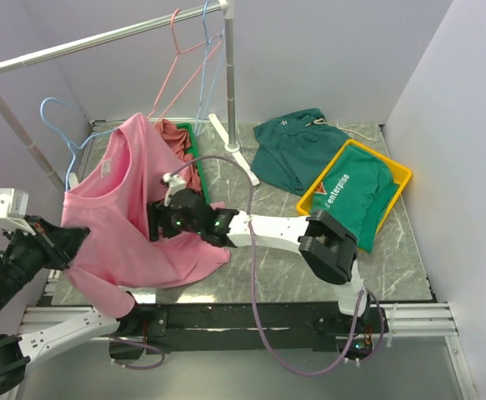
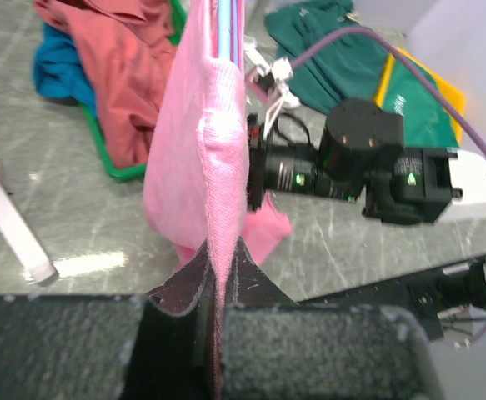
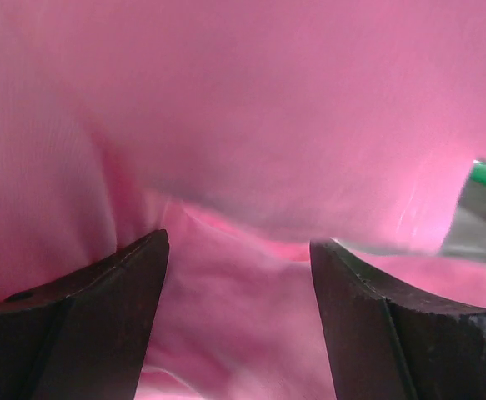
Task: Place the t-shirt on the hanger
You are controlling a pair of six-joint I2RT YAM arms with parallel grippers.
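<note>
The pink t-shirt (image 1: 134, 217) hangs spread out over the left of the table, its neckline facing up and left. A light blue hanger (image 1: 65, 137) runs into the neckline, its hook standing free at the upper left; a stretch of the hanger (image 2: 224, 33) also shows inside the folded cloth. My left gripper (image 1: 77, 240) is shut on the shirt's left shoulder edge, pinching a fold of cloth (image 2: 222, 150) in the left wrist view. My right gripper (image 1: 154, 220) is open against the shirt's right side, and pink cloth (image 3: 234, 308) fills the space between and beyond its fingers.
A metal rack bar (image 1: 101, 42) crosses above, with a pink hanger (image 1: 173, 71) and a blue hanger (image 1: 206, 58) on it. Behind the shirt is a green-rimmed bin (image 1: 194, 150) of clothes. A yellow bin (image 1: 403, 172) and green clothes (image 1: 288, 150) lie right.
</note>
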